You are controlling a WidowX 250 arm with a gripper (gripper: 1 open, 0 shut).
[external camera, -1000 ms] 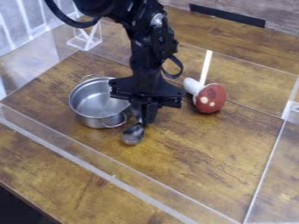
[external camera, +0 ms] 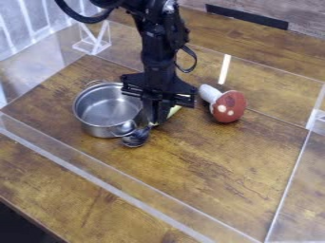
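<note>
The black gripper hangs over the wooden table at the right side of a steel pot. Whether its fingers hold anything cannot be told. A shiny metal utensil lies just below the gripper, by the pot's near right side. A pale green item is partly hidden behind the gripper.
A red round object with a white part lies right of the gripper, with a white stick behind it. Clear tape strips run over the table. The front and right of the table are free.
The gripper has shifted slightly over the last second, now covering less of the green item. The metal utensil sits a little further left and up than a second ago.
</note>
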